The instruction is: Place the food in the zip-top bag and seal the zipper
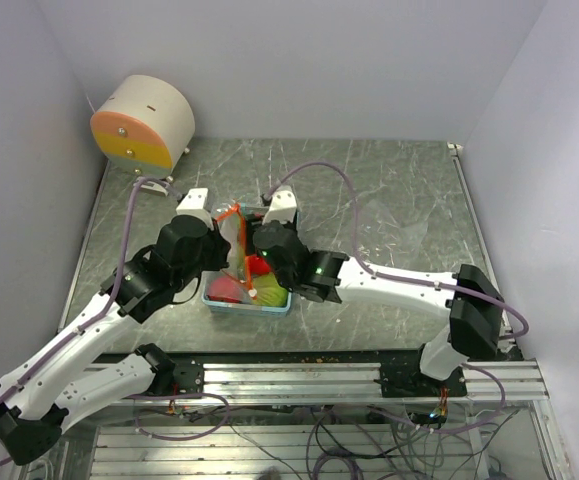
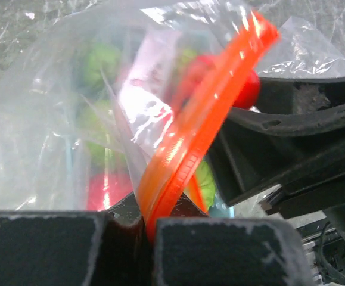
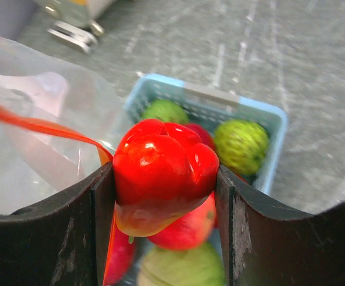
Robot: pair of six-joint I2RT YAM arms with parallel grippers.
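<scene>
A clear bag [image 2: 41, 137] with an orange zipper strip [image 2: 190, 131] hangs over the food; my left gripper is shut on the strip's edge. In the right wrist view a red tomato-like food [image 3: 160, 170] sits between the fingers of my right gripper, touching both sides, right beside the orange strip. The same red food [image 2: 246, 89] shows partly behind the strip in the left wrist view, where the right gripper's dark fingers reach in. Whether it lies inside the bag mouth I cannot tell.
Below the grippers stands a light-blue basket [image 3: 276, 119] with several foods, among them a yellow-green one [image 3: 241, 146]. A cream rounded box [image 1: 144, 120] is at the back left. Clear plastic [image 1: 389, 225] lies on the right; the table there is otherwise open.
</scene>
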